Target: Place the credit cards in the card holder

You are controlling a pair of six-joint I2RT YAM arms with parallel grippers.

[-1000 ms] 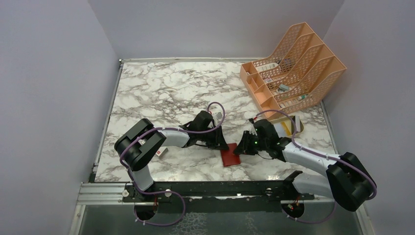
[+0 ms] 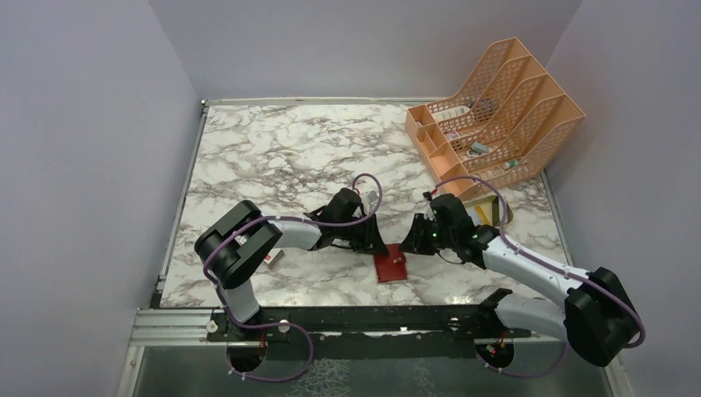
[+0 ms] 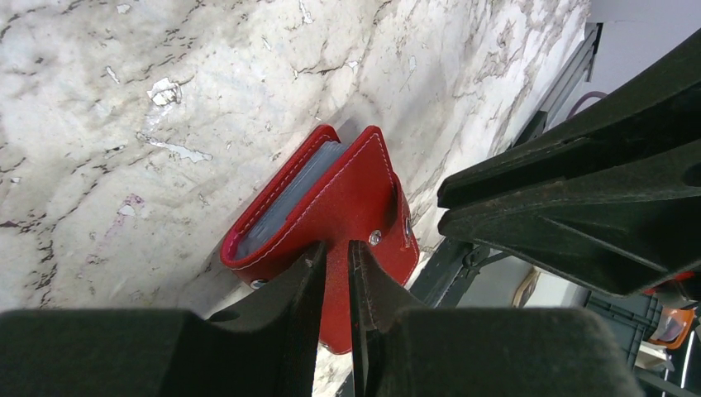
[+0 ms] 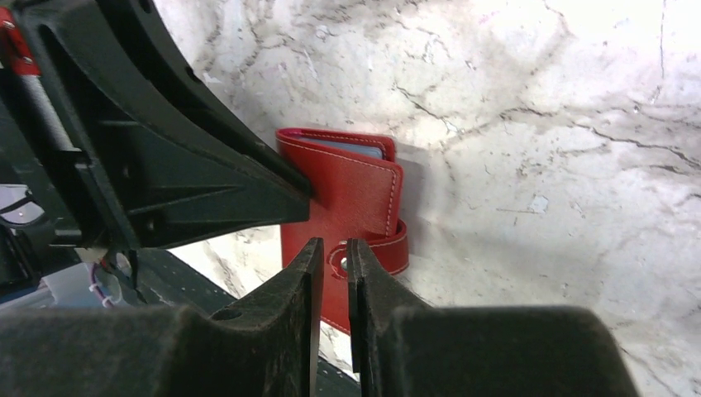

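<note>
The red card holder (image 2: 390, 269) lies on the marble table, in front of and between the two grippers. Clear sleeves (image 3: 289, 197) show inside its parted edge. My left gripper is closed to a narrow gap, its fingertips over the holder's cover at the upper left corner; no pinched layer can be made out. My right gripper is also closed to a narrow gap, above the strap (image 4: 387, 251) with its snap. In the left wrist view, that strap stands raised and apart from the right fingertips (image 3: 467, 225). No loose credit card can be made out.
A peach organizer (image 2: 496, 116) with small items stands at the back right. Near it, partly behind the right arm, sits a small tray (image 2: 501, 211). A small white box (image 2: 273, 258) lies by the left arm. The table's back left is clear.
My right gripper has drawn back slightly up and right from the holder, so the strap now shows. The holder has shifted only slightly. The left gripper has barely moved.
</note>
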